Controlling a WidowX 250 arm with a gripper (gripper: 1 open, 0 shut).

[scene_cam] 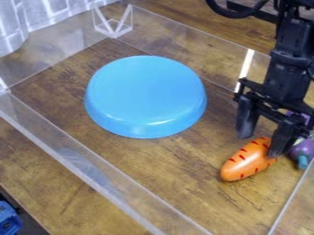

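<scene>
An orange toy carrot (247, 161) lies on the wooden floor of a clear-walled tray, at the lower right. My black gripper (265, 128) hangs just above and behind it, its fingertips near the carrot's upper end; I cannot tell whether they touch it or how far the fingers stand apart. A purple toy (302, 151) with a teal part lies partly hidden behind the gripper at the right edge.
A light-blue upturned bowl (145, 92) fills the middle left. Clear walls bound the tray on several sides. The wooden surface below and left of the carrot is clear. A blue object (7, 218) sits outside at the lower left.
</scene>
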